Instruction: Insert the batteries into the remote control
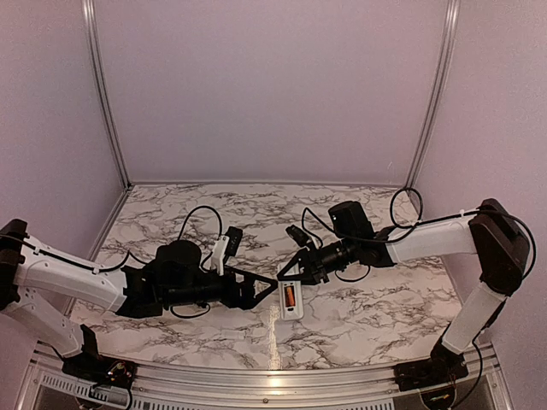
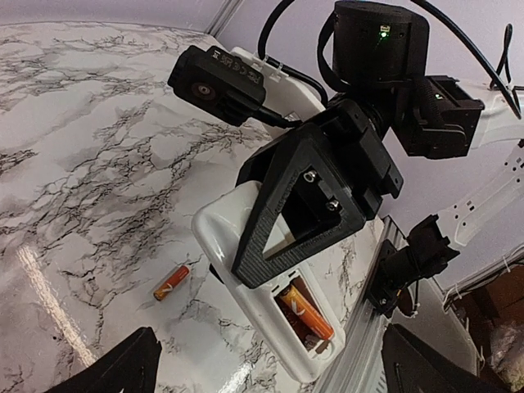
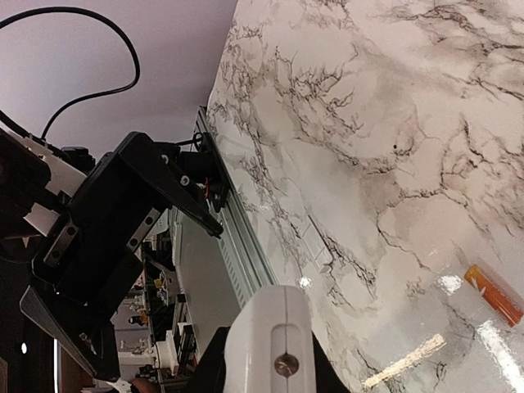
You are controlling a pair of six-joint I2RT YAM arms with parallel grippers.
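My right gripper [image 1: 291, 272] is shut on the white remote control [image 1: 291, 313], held above the table with its battery bay facing up. In the left wrist view, one orange battery [image 2: 306, 312] sits in the bay of the remote [image 2: 274, 334]. A second battery lies loose on the marble table; it also shows in the right wrist view [image 3: 493, 295]. My left gripper [image 1: 263, 291] stands open beside the remote, to its left, with nothing seen between its fingers.
The marble table [image 1: 197, 342] is clear behind and around the arms. An aluminium rail [image 1: 265, 376] runs along the front edge, and pale walls enclose the sides and back.
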